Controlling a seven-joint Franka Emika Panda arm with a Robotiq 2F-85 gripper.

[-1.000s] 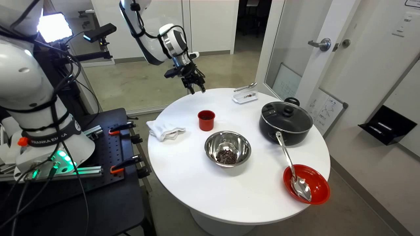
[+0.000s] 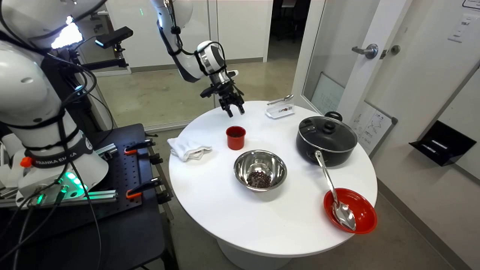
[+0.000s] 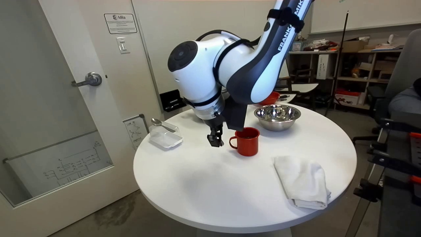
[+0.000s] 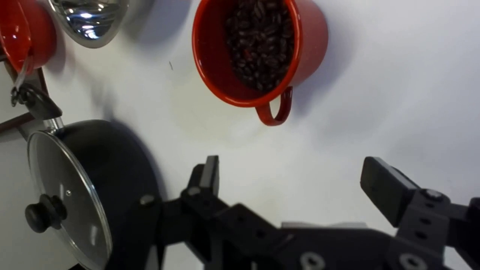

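Note:
A red mug (image 4: 310,40) stands upright on the white table, dark beans (image 4: 261,42) inside it. Its handle (image 4: 279,108) points toward my gripper in the wrist view. The gripper is open, with wide empty space between its fingers, and hangs above the table behind the mug in exterior view 1, apart from it. In that same view, a steel bowl (image 2: 245,157) sits in front of the mug with a small heap of beans (image 2: 259,179) at its bottom.
A lidded black pot (image 2: 310,144) stands at the right, near a red bowl (image 2: 366,209) with a large spoon (image 2: 344,215) in it. A white cloth (image 2: 186,148) lies left of the mug. A clear tray (image 3: 165,139) with a spoon (image 3: 161,124) sits near the table edge.
In exterior view 1, my gripper has moved right and down, closer to the table and the mug. The objects on the table have not moved.

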